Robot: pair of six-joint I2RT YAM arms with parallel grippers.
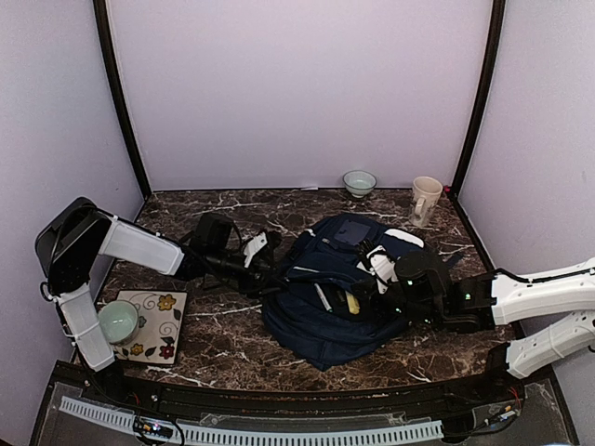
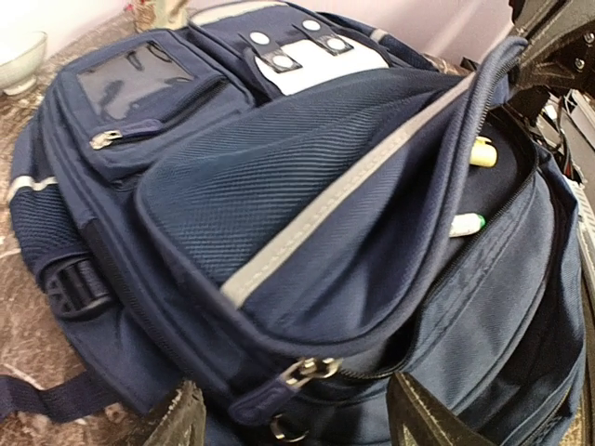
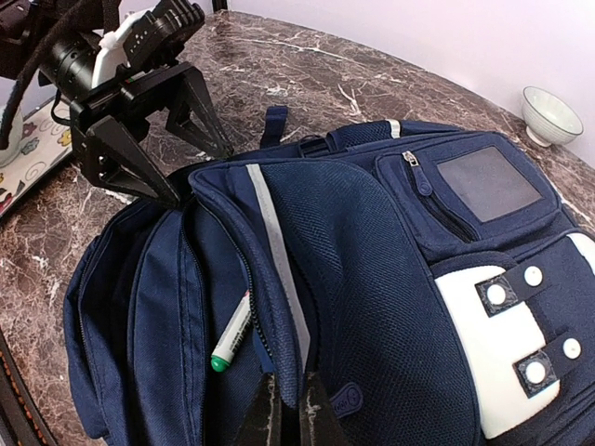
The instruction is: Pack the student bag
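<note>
The dark blue backpack point(image 1: 321, 339) lies on the marble table with its front compartment open. Inside it are a white marker with a green end point(image 3: 232, 334) and a yellow item point(image 2: 482, 152), partly covered by the flap. My right gripper is shut on the edge of the bag's flap point(image 3: 363, 242), keeping it lifted. At the bag's left corner my left gripper stands open, its fingers point(image 2: 177, 423) on either side of the zipper pull point(image 2: 270, 395), which lies beyond the tips. Nothing is between those fingers.
A flowered square tray point(image 1: 153, 316) with a pale bowl point(image 1: 118, 321) stands at the left. Another bowl point(image 1: 360, 183) and a cream mug point(image 1: 425, 201) are at the back right. Bare table shows behind the left arm.
</note>
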